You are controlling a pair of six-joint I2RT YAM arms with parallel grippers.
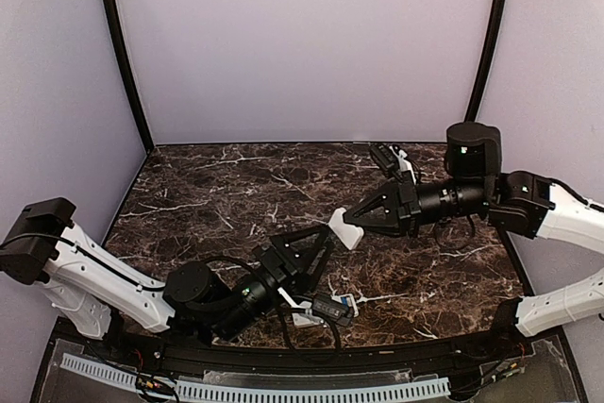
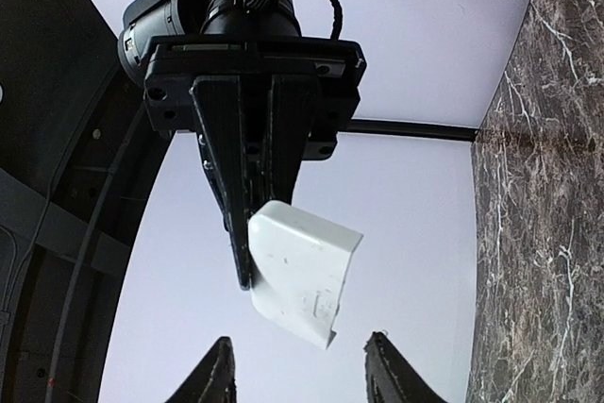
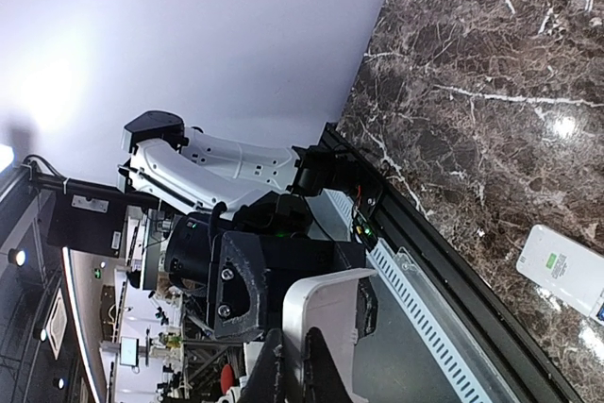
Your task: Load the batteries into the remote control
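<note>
A small white cover (image 1: pixel 346 228), curved at one end, hangs in the air with my right gripper (image 1: pixel 356 219) shut on it. In the left wrist view, the right fingers (image 2: pixel 222 158) pinch the edge of that cover (image 2: pixel 300 271). My left gripper is open close to the cover, with a clear gap between its fingers and nothing held. Below, the white remote (image 3: pixel 557 269) lies on the table, a small green mark on it. In the top view the left wrist partly hides the remote (image 1: pixel 307 319). No loose battery can be made out.
The dark marble table (image 1: pixel 217 186) is bare at the back and left. A slotted white rail (image 1: pixel 311 392) runs along the front edge. Both arms meet above the table's front middle, with little room between them.
</note>
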